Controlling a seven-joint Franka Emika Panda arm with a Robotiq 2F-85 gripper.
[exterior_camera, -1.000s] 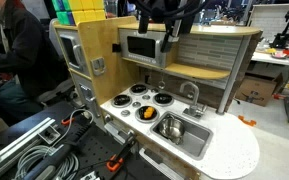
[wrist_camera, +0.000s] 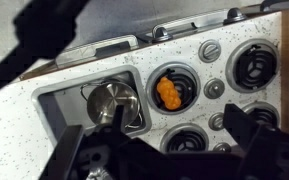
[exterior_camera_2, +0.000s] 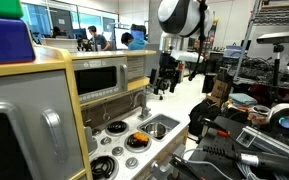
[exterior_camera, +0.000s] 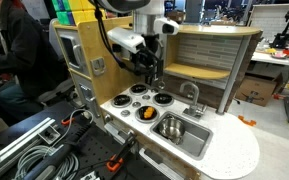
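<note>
Above the stove and sink unit hangs my gripper [exterior_camera: 152, 78], well clear of the surface. Its dark fingers stand wide apart at the bottom of the wrist view, open with nothing between them. A bumpy orange item [wrist_camera: 168, 93] lies on a coil burner [wrist_camera: 188, 78]; what it is I cannot tell for sure. Inside the sink [wrist_camera: 50, 112] sits a shiny metal pot [wrist_camera: 106, 100], and the gripper touches neither pot nor orange item.
A silver faucet [exterior_camera: 194, 97] rises behind the sink. Under the shelf [exterior_camera: 202, 69] there is a microwave [exterior_camera_2: 100, 80]. Several other burners and knobs share the white counter, whose round end [exterior_camera: 234, 150] is bare.
The arm has come down from the top edge of the exterior view to a lower place above the counter. The pot and orange item have stayed put.
</note>
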